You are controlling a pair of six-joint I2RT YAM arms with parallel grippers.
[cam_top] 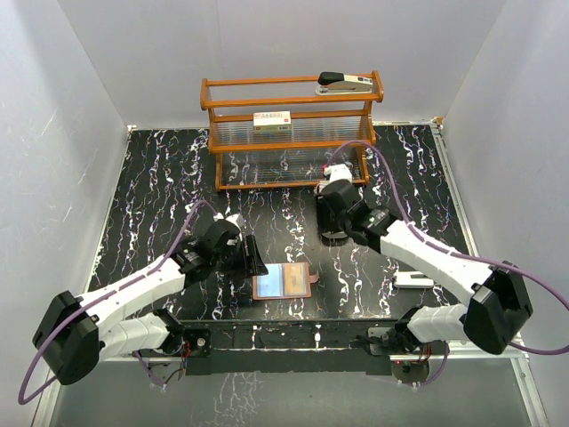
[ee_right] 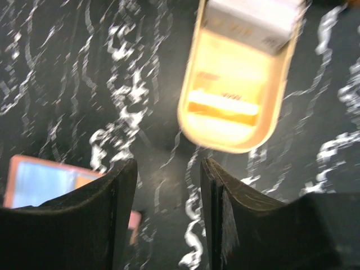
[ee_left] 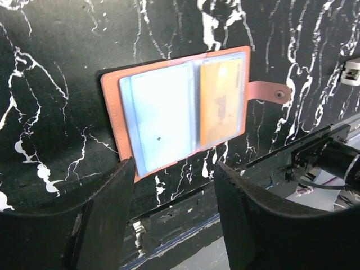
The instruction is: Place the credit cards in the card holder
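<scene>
The open card holder (cam_top: 281,280) with pink leather edge, strap, pale blue sleeve and tan sleeve lies at the front centre. My left gripper (cam_top: 256,258) hangs over its left part, open, nothing between the fingers. An orange tray (ee_right: 225,73) holding white cards (ee_right: 250,22) in its upper end stands behind the holder; in the top view my right arm mostly covers it. My right gripper (cam_top: 327,213) is over that tray, open and empty. The right wrist view is blurred.
A wooden shelf (cam_top: 284,142) stands at the back, with a stapler (cam_top: 345,84) and a small box (cam_top: 271,120). A small white object (cam_top: 413,279) lies at front right. The marble surface is largely clear at back left.
</scene>
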